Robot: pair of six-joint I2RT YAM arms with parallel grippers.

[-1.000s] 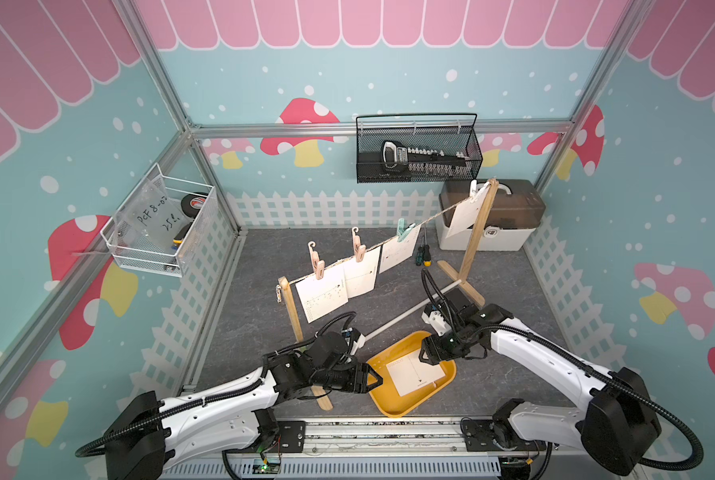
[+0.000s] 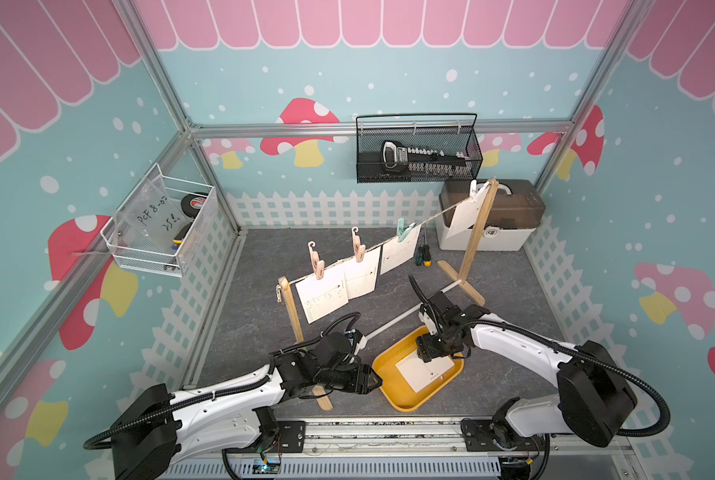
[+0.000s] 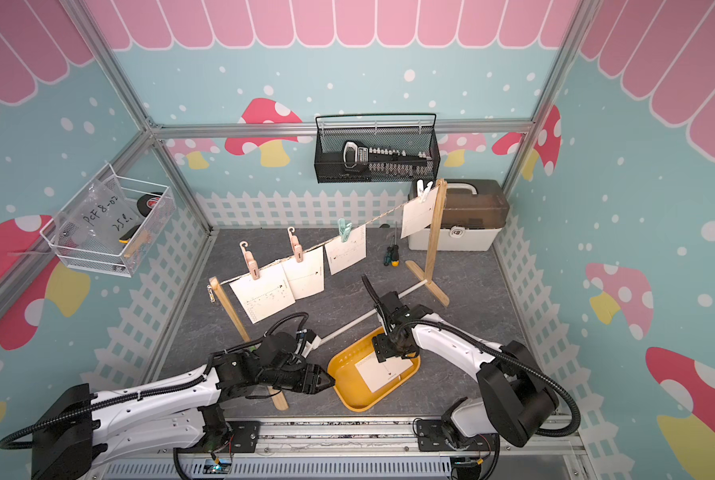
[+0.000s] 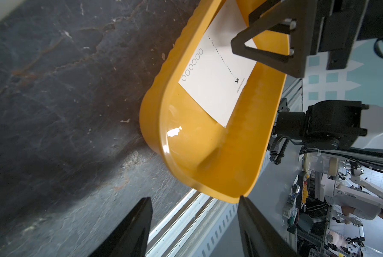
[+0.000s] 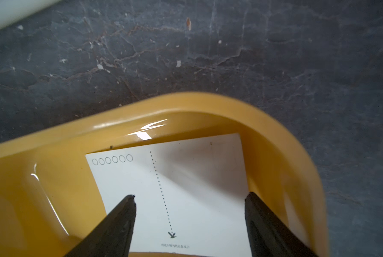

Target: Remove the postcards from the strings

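Observation:
Several white postcards hang clipped on the string: a left card (image 2: 323,299), one beside it (image 2: 363,276), a third (image 2: 400,251) under a green clip (image 2: 404,230), and one at the right post (image 2: 467,213). Another postcard (image 5: 200,175) lies flat in the yellow tray (image 5: 191,102). Over it, my right gripper is open, its fingers apart. My left gripper is at the tray's left end, one fingertip seemingly against the rim. Its fingers show a gap with no card between them; whether they grip the tray cannot be told.
Wooden posts (image 2: 291,310) and a white rod (image 2: 393,321) form the string's stand, behind the tray. A toolbox (image 2: 497,237) stands at the back right, with screwdrivers (image 2: 426,255) nearby. Dark table lies bare right of the tray.
The tray with its postcard has shifted right and slightly back, the left gripper moving right at its end. The right arm has swung left over the tray. The hanging cards stay put.

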